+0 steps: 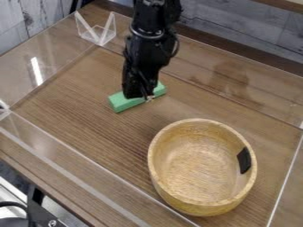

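My gripper (pixel 144 87), dark and hanging from the arm at the top centre, is low over a green block (pixel 126 101) lying on the wooden table. Its tip overlaps the block's right part in this view; whether it touches the block cannot be told. The gripper looks shut, and nothing shows clearly between its fingers.
A large yellow round container (pixel 201 199), empty, with a dark patch on its right side, takes up the lower right. Clear plastic pieces are at the top left and left edge. The table's middle left and right are bare.
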